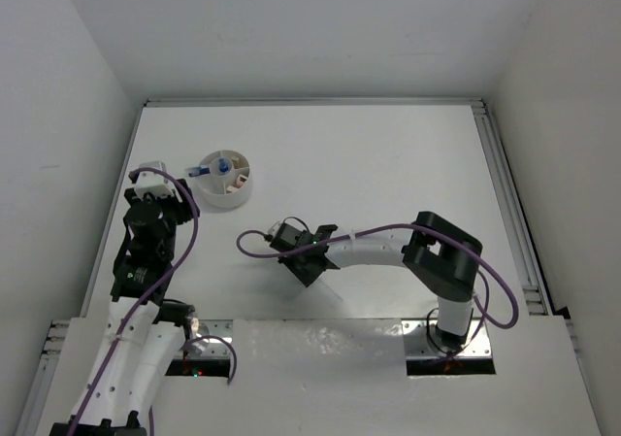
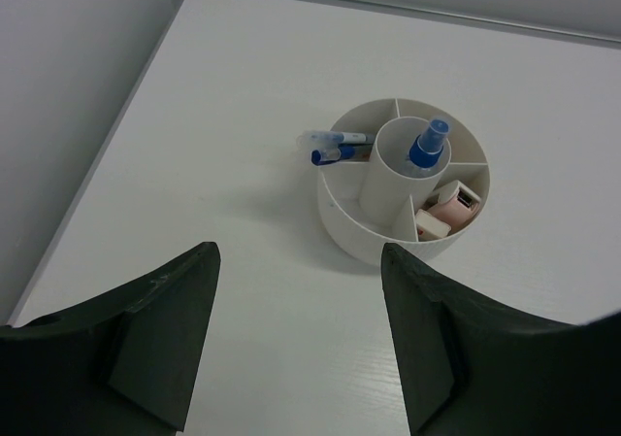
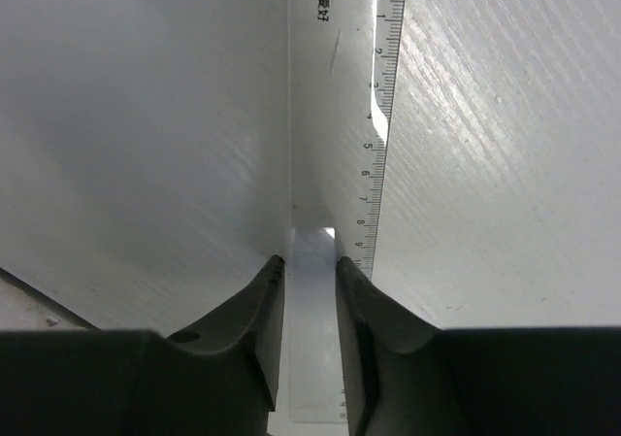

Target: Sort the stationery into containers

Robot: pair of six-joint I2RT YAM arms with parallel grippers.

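Observation:
A clear ruler (image 3: 335, 116) with a centimetre scale lies on the white table in the right wrist view. My right gripper is low over it, its fingers part open with a narrow gap; ruler shows between them, and the right finger overlaps the scale edge. Whether the fingers touch the ruler cannot be told. A round white divided container (image 2: 351, 224) holds blue pens (image 2: 340, 152), a blue-capped item (image 2: 430, 145) in its central cup, a pinkish block (image 2: 454, 204) and a smaller pale block (image 2: 432, 225). My left gripper stands open and empty, to the left of the container.
From the right, the right arm (image 1: 374, 250) reaches across the front of the table (image 1: 378, 164). The left arm (image 1: 146, 251) stands along the left edge. Bare table extends behind the right arm and right of the container. Grey walls enclose both sides and the back.

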